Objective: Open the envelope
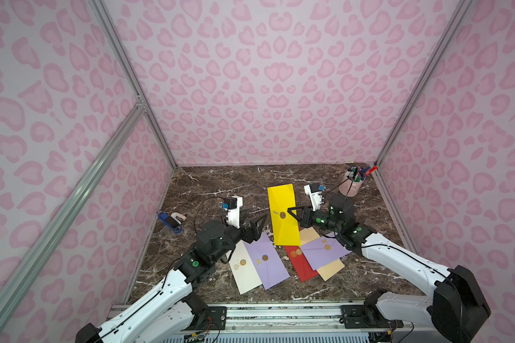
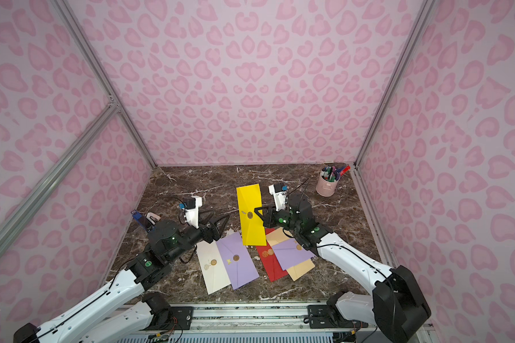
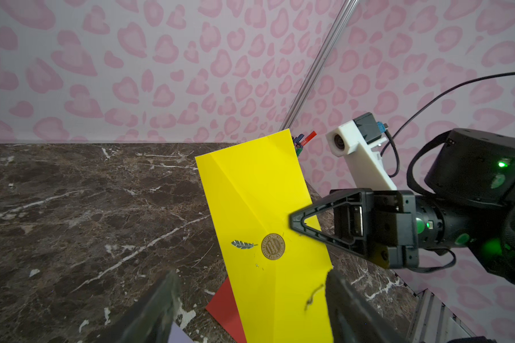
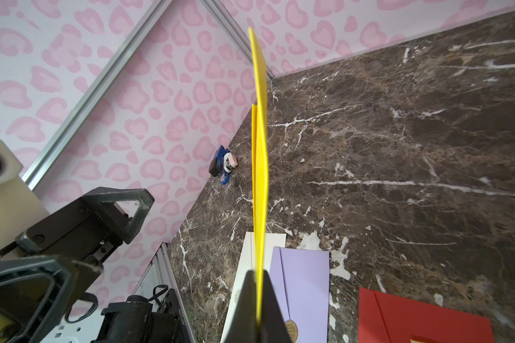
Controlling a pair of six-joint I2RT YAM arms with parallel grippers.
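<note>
A yellow envelope [image 1: 281, 212] with a round seal hangs near upright above the table, its right edge pinched by my right gripper [image 1: 295, 213]. In the right wrist view the envelope [image 4: 259, 171] stands edge-on between the dark fingers; two layers of yellow show near its top. Its flap face, with the seal and a small feather mark, is turned to the left wrist view, where the flap lies flat on the envelope [image 3: 257, 200]. My left gripper [image 1: 261, 223] is left of the envelope, its fingers apart and nothing between them.
On the table lie a white envelope [image 1: 244, 268], a purple one [image 1: 269, 265] and a red one [image 1: 304, 266]. Another purple envelope [image 1: 320, 254] overlaps a beige one [image 1: 332, 268]. A pen cup [image 1: 350, 185] stands back right; a blue item [image 1: 169, 220] lies left. The back is otherwise clear.
</note>
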